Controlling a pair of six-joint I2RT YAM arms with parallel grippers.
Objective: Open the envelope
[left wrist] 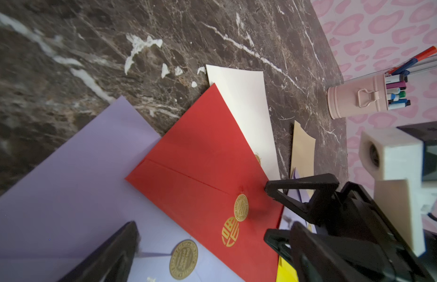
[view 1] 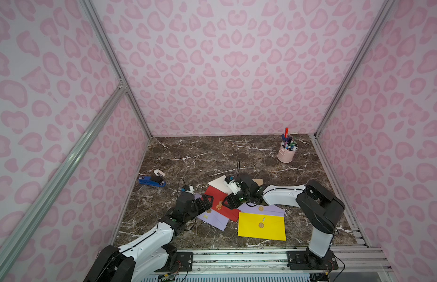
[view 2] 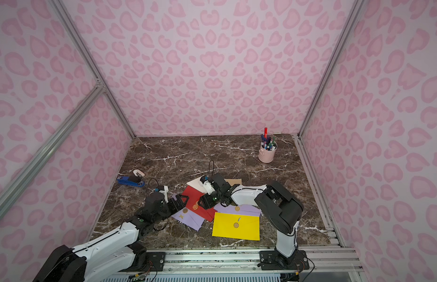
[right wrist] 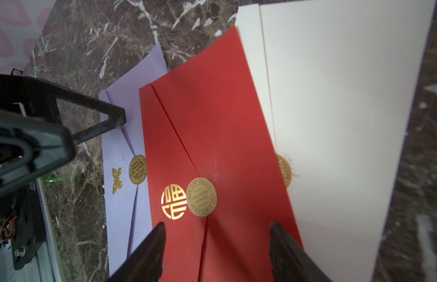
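The red envelope (left wrist: 204,155), with a round gold seal and a gold emblem on its closed flap, lies flat across a lilac envelope (left wrist: 91,155) and a white one (right wrist: 340,94). My left gripper (view 1: 210,202) stands open above the lilac envelope, by the red one's left side. Over the red envelope's right part is my right gripper (view 1: 226,202), also open. In the right wrist view the gold seal (right wrist: 202,197) shows ahead, between the two blurred fingers. Nothing is held by either; whether any fingertip touches paper I cannot tell.
A yellow envelope (view 1: 261,228) and a second lilac one (view 1: 274,211) lie to the right. At the back right stands a pink pen cup (view 1: 284,155); a blue stapler (view 1: 151,181) sits at the left. The table behind the envelopes is otherwise clear.
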